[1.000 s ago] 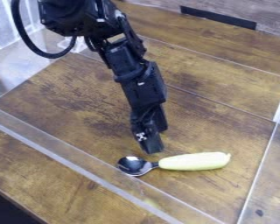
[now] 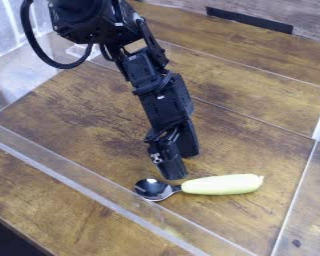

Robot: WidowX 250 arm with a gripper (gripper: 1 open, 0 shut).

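A spoon with a shiny metal bowl [image 2: 152, 188] and a thick pale yellow-green handle [image 2: 222, 184] lies on the wooden table [image 2: 69, 130]. My black gripper [image 2: 180, 165] is low over the table, just behind the spoon near where bowl and handle meet. Its fingers point down and stand apart, with nothing visible between them.
Clear plastic strips or walls border the work area at the left, front and right. The wooden surface around the spoon and toward the back is clear. A dark edge is at the bottom left.
My gripper has shifted slightly, a little lower or toward the spoon. The spoon lies in the same place.
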